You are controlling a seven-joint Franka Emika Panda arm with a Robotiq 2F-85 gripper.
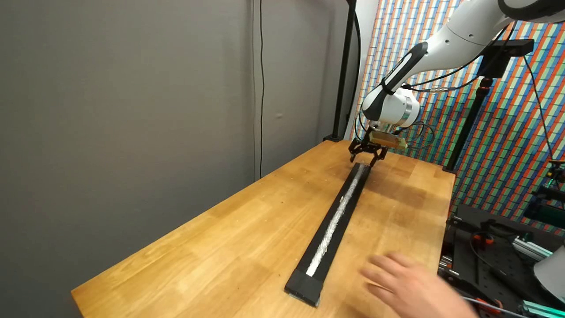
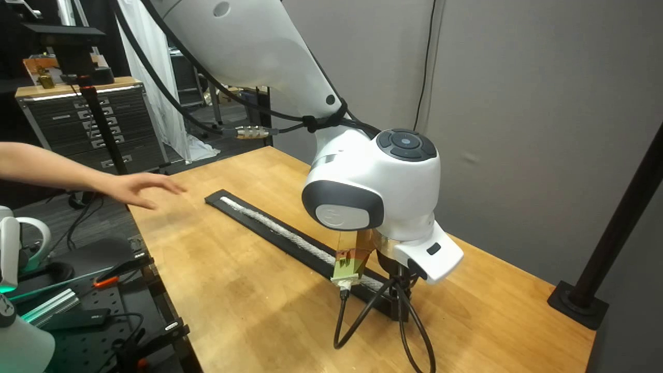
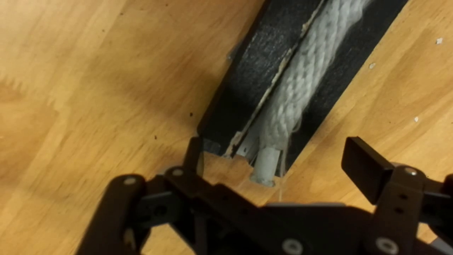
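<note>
A white braided rope (image 3: 293, 80) lies along the groove of a long black channel (image 1: 347, 212), its tip (image 3: 266, 163) poking out a little past the channel's end. The channel rests flat on the wooden table, running lengthwise. Over that far end hovers my gripper (image 1: 368, 158), open. In the wrist view its two fingers (image 3: 367, 168) stand wide apart on either side of the rope tip, and nothing is held between them. The arm's wrist hides the same end of the channel (image 2: 276, 239) in the second exterior view.
A person's hand (image 1: 408, 283) is over the table beside the channel's near end. Black posts (image 1: 344, 74) stand at the table's back corners. The wood (image 1: 212, 254) left of the channel is clear.
</note>
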